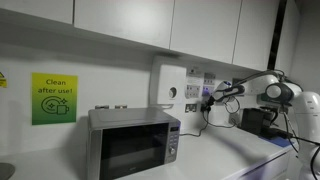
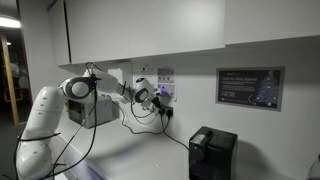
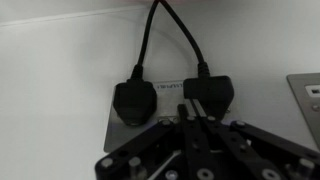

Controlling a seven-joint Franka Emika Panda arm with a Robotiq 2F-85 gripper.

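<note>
In the wrist view a metal double wall socket holds two black plugs, a left plug and a right plug, each with a black cable running up. My gripper has its narrow fingers together in front of the socket, at the lower left edge of the right plug. Nothing shows between them. Whether the tips touch the plug or the socket, I cannot tell. From outside, the gripper is reaching to the wall by the sockets, too small there to make out its fingers.
A microwave stands on the white counter, with a white dispenser on the wall. A black machine stands near the sockets in the second exterior view. Cables hang over the counter. Cupboards overhang it.
</note>
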